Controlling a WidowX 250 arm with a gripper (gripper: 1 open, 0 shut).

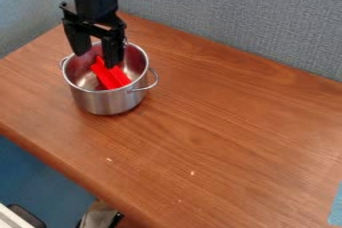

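A steel pot (96,99) with loop handles stands on the wooden table at the left. Bright red objects (108,75) lie inside it. The black gripper (96,52) hangs over the pot's back part, open, its fingers reaching down to about rim height above the red objects. Whether it touches them cannot be told.
The wooden table (234,132) is bare to the right and front of the pot. Grey padded walls (241,12) border the back. A blue floor shows at the lower left, with some small objects at the bottom edge.
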